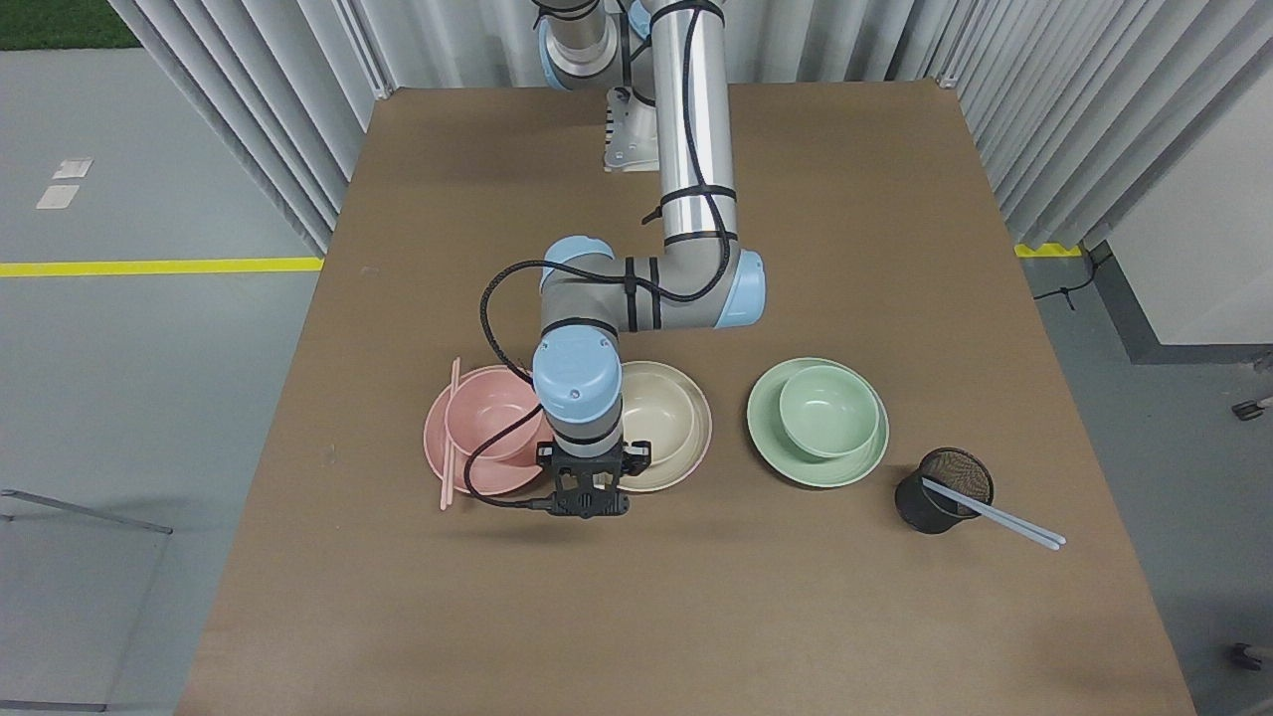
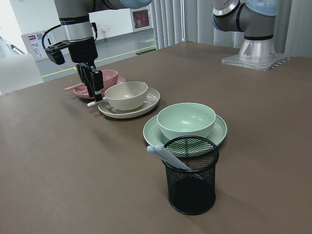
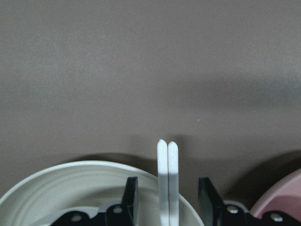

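Observation:
My gripper hangs low over the near edge of the cream plate [image 3: 70,186], open around a pair of white chopsticks [image 3: 173,183] that lie between its fingers without touching them in the wrist view. In the front view my gripper housing [image 1: 587,483] covers part of the cream plate and bowl [image 1: 653,412]; in the left view the cream bowl [image 2: 126,97] sits on its plate beside the fingers. The pink bowl [image 1: 489,406] rests on a pink plate to the left, with pink chopsticks [image 1: 448,471] along it.
A green bowl [image 1: 828,408] on a green plate stands to the right. Further right is a black mesh holder [image 1: 925,507] with light grey-blue chopsticks [image 1: 1014,525] across it. The front of the table [image 1: 680,621] is clear.

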